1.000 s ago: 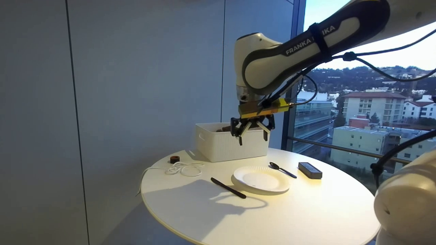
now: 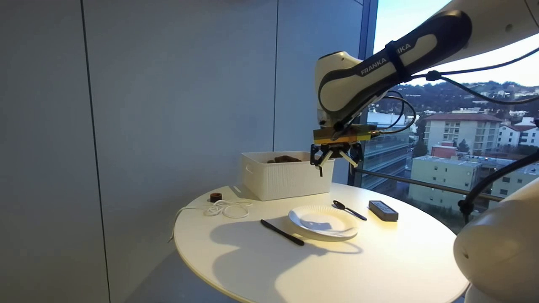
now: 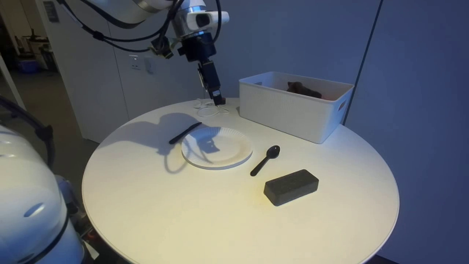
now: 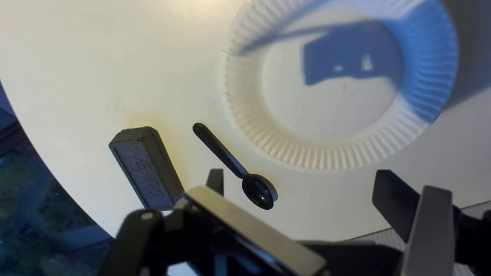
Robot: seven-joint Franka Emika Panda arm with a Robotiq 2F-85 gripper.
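Observation:
My gripper [image 2: 337, 164] hangs open above the table, near the front of the white bin, with nothing between its fingers. In the wrist view, the black spoon [image 4: 230, 161] lies below the gripper, closer to its left finger. A dark eraser-like block [image 4: 149, 170] rests left of the spoon. The white paper plate [image 4: 294, 138] is empty and partly in the arm's shadow. On the plate's other side lies a black knife [image 3: 185, 132], outside the wrist view.
The white bin [image 3: 285, 107] at the back holds a brown object [image 3: 303, 90]. A white cable [image 2: 233, 209] and a small dark roll [image 2: 215, 197] lie at the table's far left. The near part of the table [image 3: 198, 215] is bare.
My arm has shifted right in exterior view 1, toward the spoon's side, and the gripper has turned somewhat. Its shadow now falls across the plate. The table items have not moved.

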